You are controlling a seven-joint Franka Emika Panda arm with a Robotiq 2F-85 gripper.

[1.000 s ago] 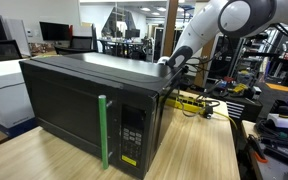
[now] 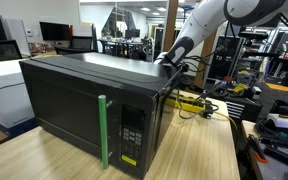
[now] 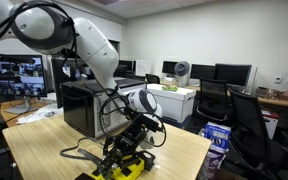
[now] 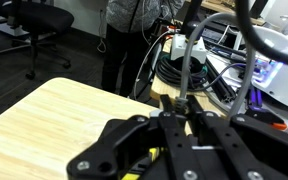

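The arm reaches down behind the black microwave (image 2: 74, 105) in the first exterior view, so the gripper's fingertips cannot be made out there. In the second exterior view my gripper (image 3: 122, 158) is low over the table, at a yellow and black object (image 3: 132, 172). The wrist view shows the dark gripper body along the bottom, with a little yellow beside it; its fingertips and whatever lies between them are hidden. A green strip (image 2: 103, 132) stands upright along the front of the microwave.
Bare wooden table (image 4: 49, 130) shows beside the gripper. A grey cable (image 4: 185, 70) loops close to the wrist. Black office chairs (image 3: 254, 125) stand past the table, and a white cabinet (image 3: 171, 103) stands behind it.
In the first exterior view the lower arm has shifted slightly, and more of its dark end and cable shows behind the microwave. The microwave has stayed in place.
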